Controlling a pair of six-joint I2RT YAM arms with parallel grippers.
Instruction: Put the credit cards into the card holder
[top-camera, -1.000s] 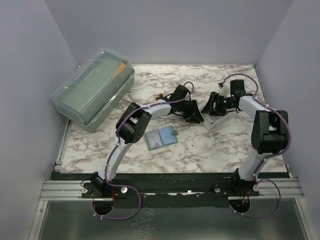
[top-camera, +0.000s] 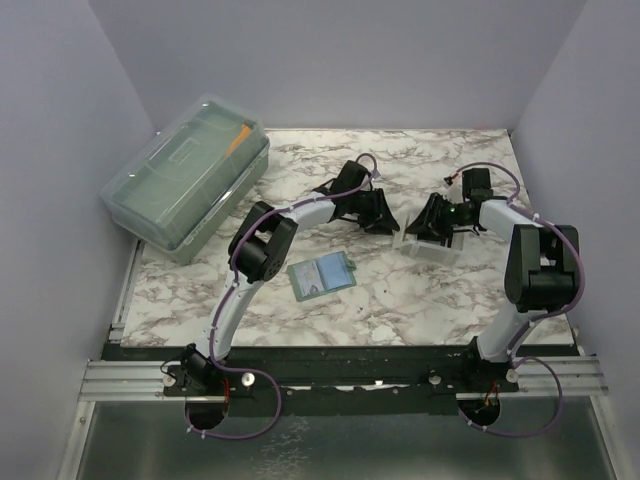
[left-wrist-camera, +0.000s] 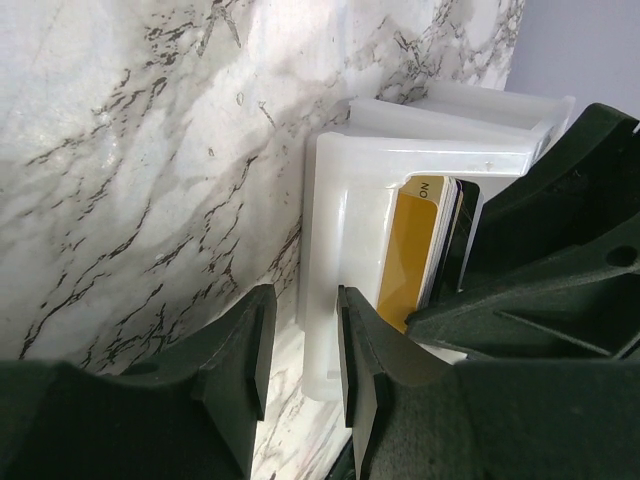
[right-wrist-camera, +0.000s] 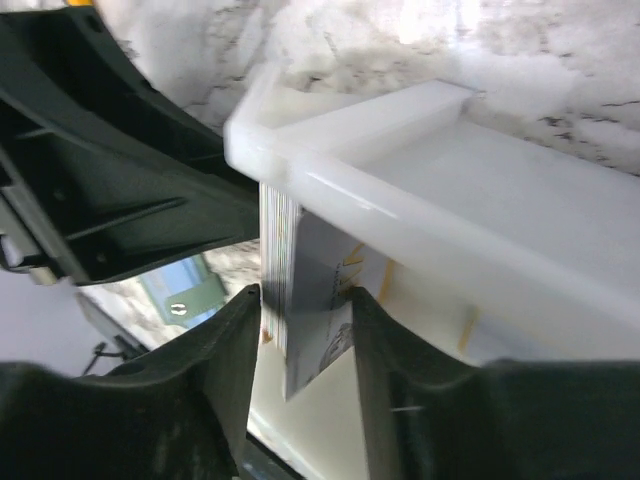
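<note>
My left gripper is shut on the end wall of a white box (left-wrist-camera: 335, 220). Inside the box stand several cards on edge, among them a yellow card (left-wrist-camera: 409, 235) and a dark one (right-wrist-camera: 318, 300). From above, my right gripper reaches into the box opening. Its fingers stand apart, with the card stack showing between and behind their tips; whether they touch it, I cannot tell. The card holder (top-camera: 321, 276) lies open and flat on the table, left of the box, with a grey panel and a blue one.
A large green lidded bin (top-camera: 185, 175) stands at the back left. The marble table (top-camera: 420, 315) is clear in front of the box. Both grippers are close together at the box, with little room between them.
The box and both grippers have shifted slightly, and the box's tilt has changed. The card holder has stayed put.
</note>
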